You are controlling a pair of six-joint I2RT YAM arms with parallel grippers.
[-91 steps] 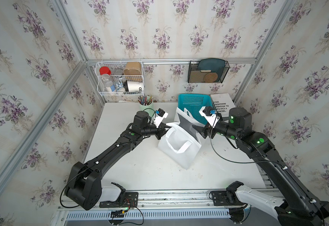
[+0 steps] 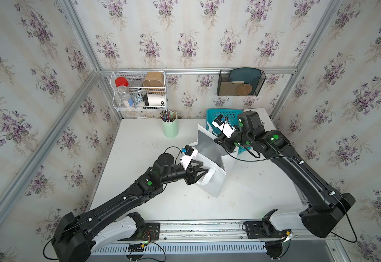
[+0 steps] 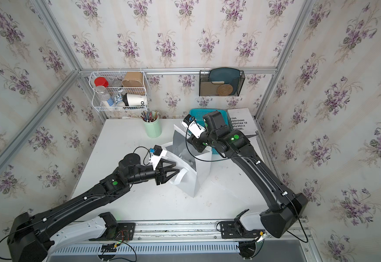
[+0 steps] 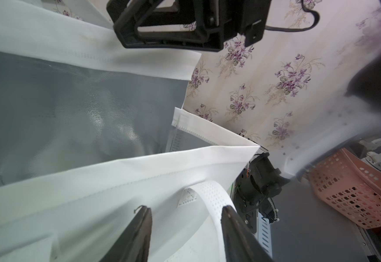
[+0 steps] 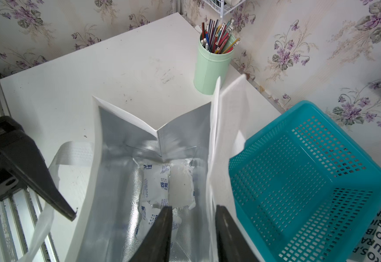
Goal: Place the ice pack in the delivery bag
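The white delivery bag (image 2: 214, 185) stands upright on the table with its mouth open and its grey lining showing. Down on its floor, the right wrist view shows white ice packs (image 5: 155, 185) with blue print. My left gripper is part open at the bag's front side, facing the front wall; the front handle (image 4: 214, 198) lies close to its right finger. At the far side of the mouth is my right gripper, fingers apart, with the rear wall's upper edge (image 5: 212, 174) running between them in that view; contact cannot be told.
A teal basket (image 5: 304, 183) stands right behind the bag. The green pencil cup (image 2: 170, 128) is at the back, left of the bag. A book (image 3: 242, 121) lies at the back right. Bare table lies left and right of the bag.
My left gripper has moved from the bag's rear left to its front handle side. The right gripper has shifted left and back along the rear rim. The bag has turned slightly.
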